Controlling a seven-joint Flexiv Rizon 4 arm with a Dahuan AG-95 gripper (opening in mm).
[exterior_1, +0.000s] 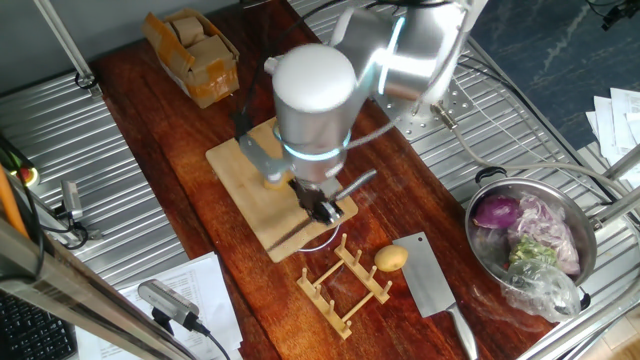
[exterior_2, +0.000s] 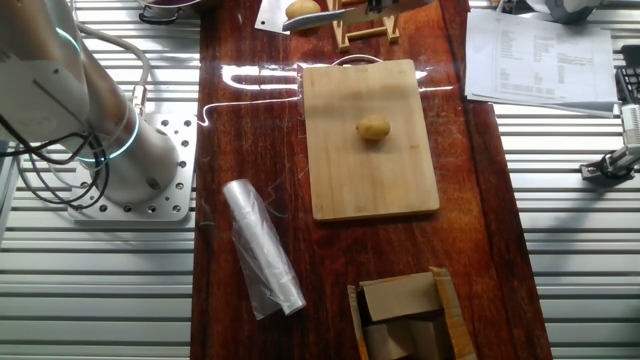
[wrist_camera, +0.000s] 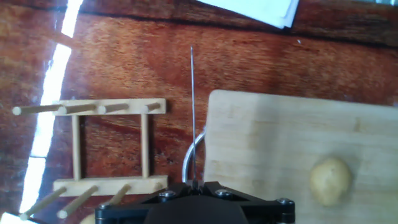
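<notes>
My gripper (exterior_1: 325, 210) is shut on a knife above the end of the cutting board that is nearest the rack. The knife's blade (exterior_1: 291, 238) points toward the paper side and its metal handle (exterior_1: 357, 184) sticks out the other way. In the wrist view the thin blade (wrist_camera: 193, 112) shows edge-on, running straight out from the fingertips. On the wooden cutting board (exterior_2: 340, 180) lies a potato (exterior_2: 373, 127), apart from the knife. A wooden peg rack (exterior_1: 332, 306) stands beside the board, with nothing in its slots.
Beside the rack lie a second potato (exterior_1: 391, 258) and a cleaver (exterior_1: 427, 277). A metal pot (exterior_1: 479, 237) holds a purple vegetable and bagged produce. An open cardboard box (exterior_1: 205, 75) and a plastic roll (exterior_2: 264, 248) are on the table; papers (exterior_2: 540, 55) lie along one edge.
</notes>
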